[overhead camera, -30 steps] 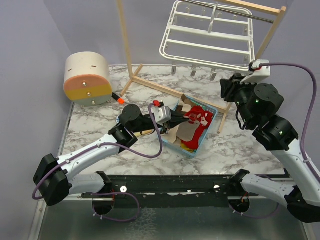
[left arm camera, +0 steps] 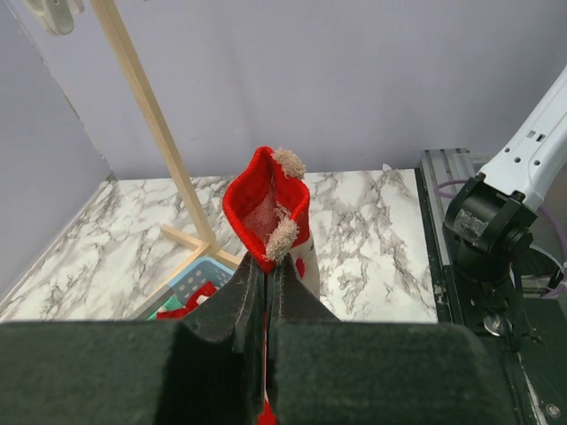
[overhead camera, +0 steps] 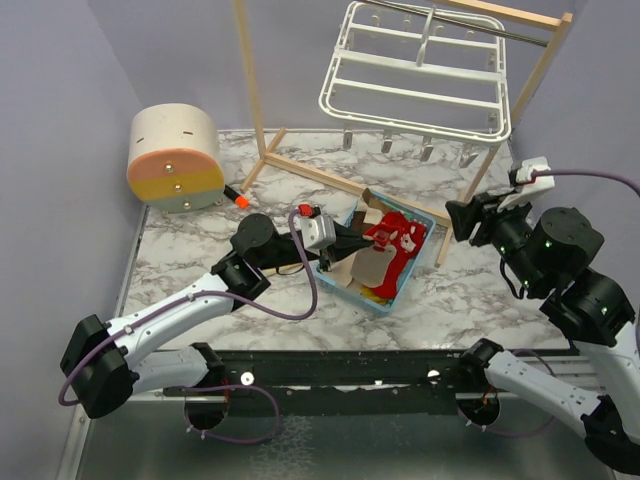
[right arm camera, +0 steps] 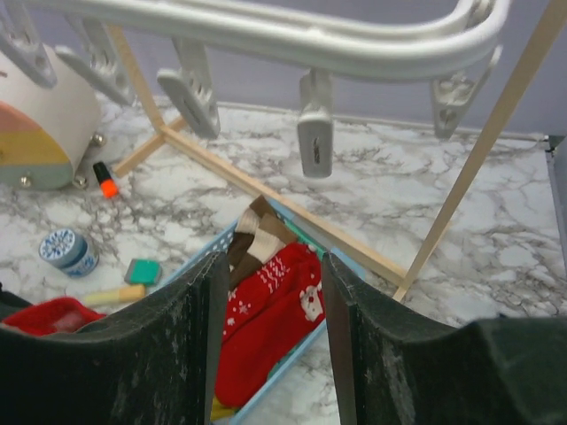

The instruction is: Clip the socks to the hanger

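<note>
My left gripper is shut on the cuff of a red sock (left arm camera: 232, 205) with fuzzy tan trim, which stands up beyond its fingertips. From above, this sock (overhead camera: 374, 268) shows a red top and pale body over the blue box, with the left gripper (overhead camera: 370, 240) at its upper edge. My right gripper has its fingers apart and nothing between them. The white hanger (overhead camera: 420, 72) hangs at the top, its clips (right arm camera: 315, 133) pointing down ahead of the right gripper. Another red sock (right arm camera: 275, 323) lies in the box.
The blue box (overhead camera: 345, 291) stands on the marble table under the hanger. A wooden frame (overhead camera: 320, 174) carries the hanger, with posts on both sides. A striped drum-shaped cabinet (overhead camera: 175, 160) is at the left. Clear table lies right of the box.
My right gripper has moved right and toward the front, away from the hanger, and its fingers have spread. The left gripper has shifted slightly left with the sock.
</note>
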